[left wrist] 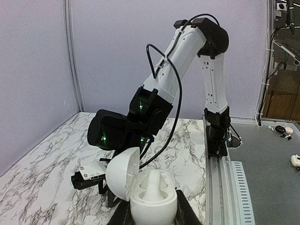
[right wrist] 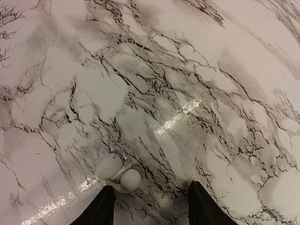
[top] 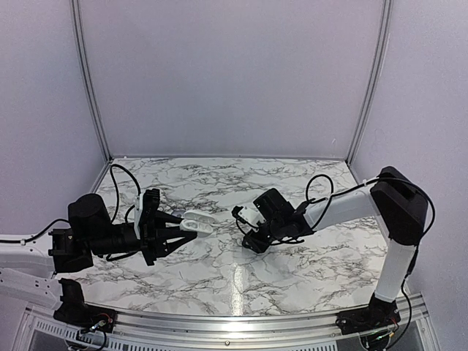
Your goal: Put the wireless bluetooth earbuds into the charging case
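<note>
In the top view, my left gripper (top: 187, 226) is shut on the white charging case (top: 196, 227), held above the table with its lid up. The left wrist view shows the open case (left wrist: 153, 206) with its lid (left wrist: 123, 173) standing to the left; whether anything sits in its slots is hard to tell. White rounded earbud pieces (right wrist: 131, 180) lie on the marble table in the right wrist view; whether they are one earbud or two, I cannot tell. My right gripper stands open over the table, empty, its left fingertip (right wrist: 109, 193) close beside the pieces.
Bare marble tabletop (top: 241, 278) stretches around both arms, walled at the back and sides. A metal rail (top: 227, 329) runs along the front edge. Small white items (left wrist: 288, 130) lie on a grey surface outside the work area.
</note>
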